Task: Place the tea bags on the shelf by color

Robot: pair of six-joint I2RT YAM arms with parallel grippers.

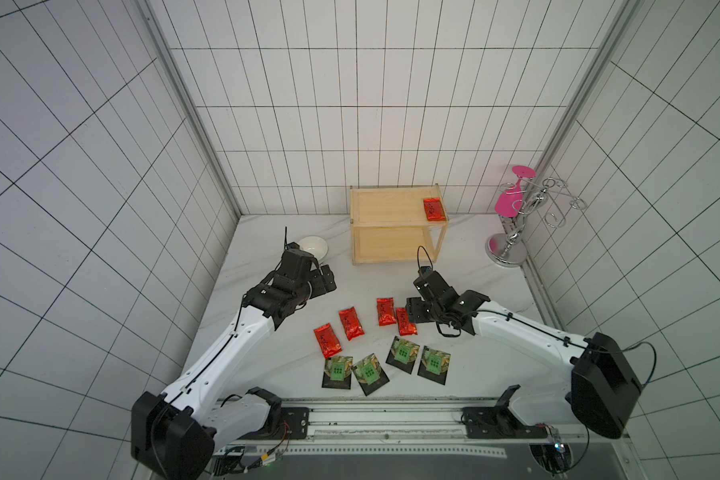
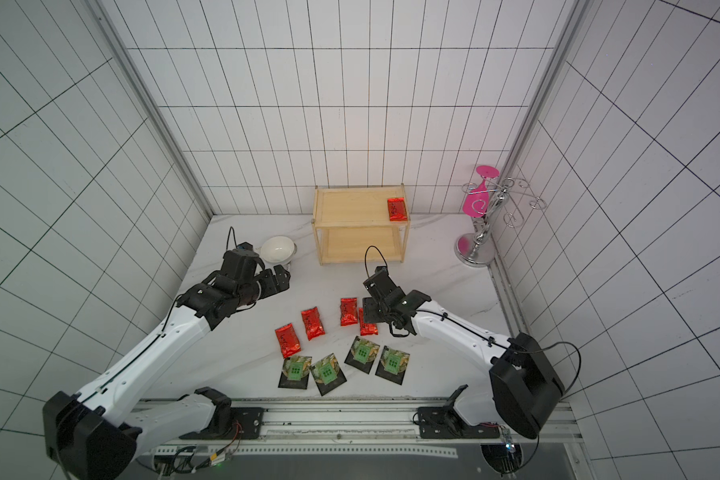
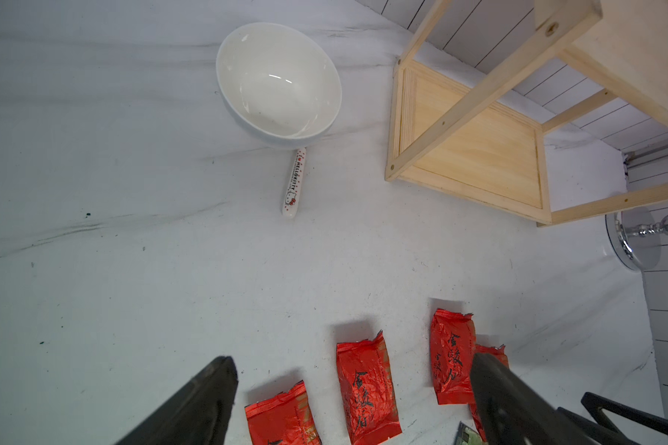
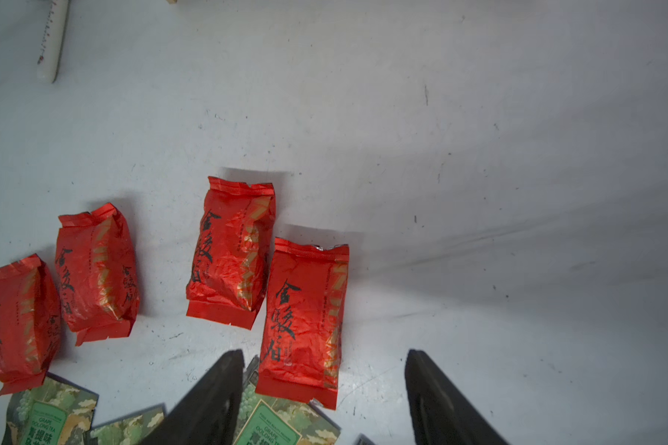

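A red tea bag (image 1: 433, 209) lies on the wooden shelf's upper right (image 1: 384, 206). Four more red bags lie on the table, including one (image 4: 304, 311) directly beside another (image 4: 230, 244). Several green-black tea bags (image 1: 403, 354) lie along the near edge. My right gripper hangs over the rightmost red bag, fingers apart, nothing held. My left gripper is open and empty, high above the table left of the red bags, facing toward the shelf.
A white bowl (image 3: 278, 81) stands left of the shelf. A metal stand (image 1: 506, 249) with a pink object is at the back right. The table between bags and shelf is clear.
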